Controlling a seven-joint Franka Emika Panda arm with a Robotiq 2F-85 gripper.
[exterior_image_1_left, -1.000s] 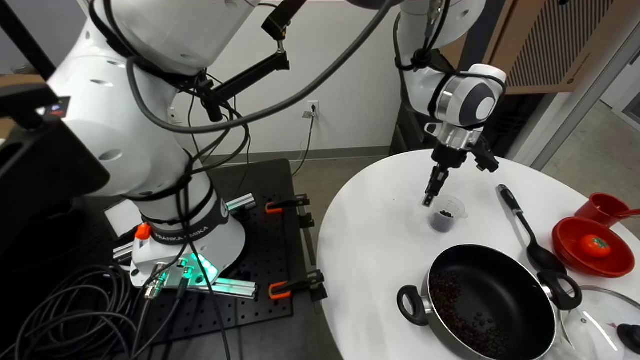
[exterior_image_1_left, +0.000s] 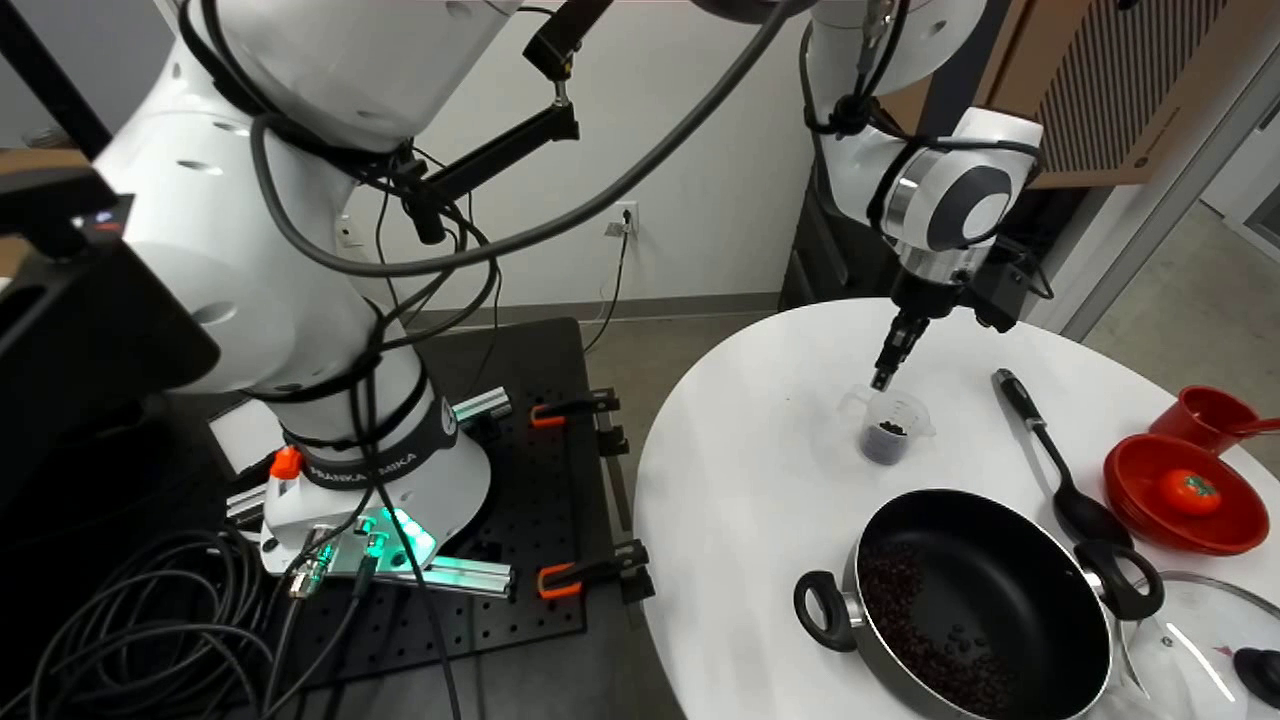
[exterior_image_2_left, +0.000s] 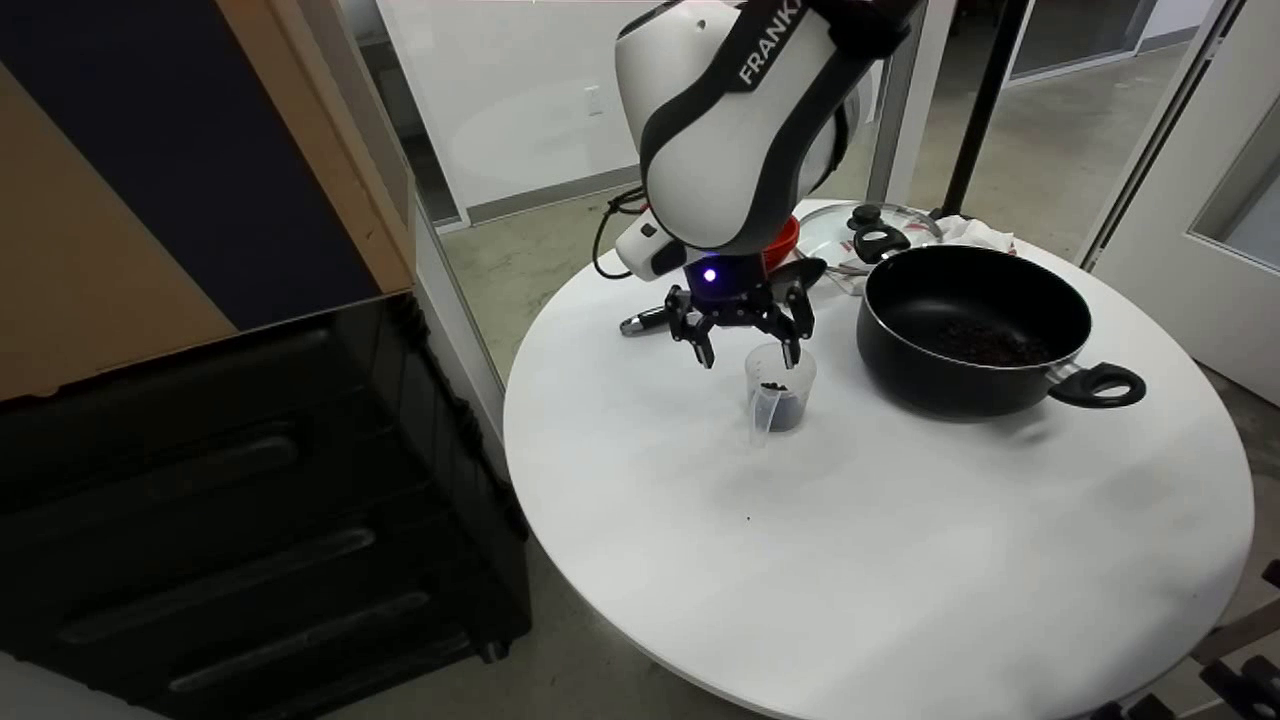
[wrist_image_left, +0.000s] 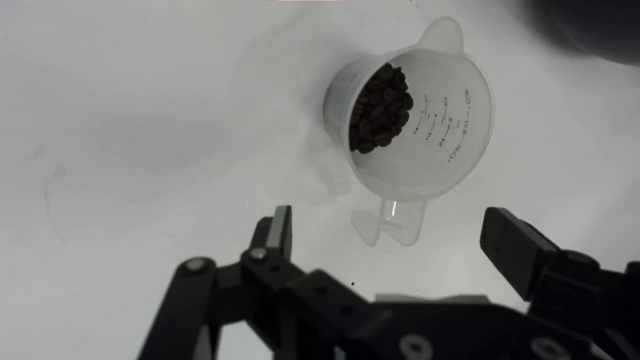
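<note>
A clear measuring cup (wrist_image_left: 444, 144) stands upright on the white table, with dark beans (wrist_image_left: 381, 111) in its bottom. Its handle (wrist_image_left: 405, 225) points toward my gripper in the wrist view. The gripper is open, nothing between its fingers, and it hovers above the table close to the cup without visible contact. Seen from exterior view 2, the spread fingers hang just above and left of the cup (exterior_image_2_left: 782, 378). A black pot (exterior_image_1_left: 984, 576) with more dark beans (exterior_image_1_left: 948, 654) scattered over its floor sits on the table near the cup.
A black ladle (exterior_image_1_left: 1062, 480) lies behind the pot, beside a red bowl (exterior_image_1_left: 1128, 510) holding a tomato (exterior_image_1_left: 1188, 490). A red pan (exterior_image_1_left: 1200, 414) and a glass lid (exterior_image_1_left: 1182, 648) are also at that side. In exterior view 2, the table's front (exterior_image_2_left: 900, 576) is clear.
In exterior view 1 my open gripper has moved right and up, from left of the cup to just above it. The cup and pot have stayed in place.
</note>
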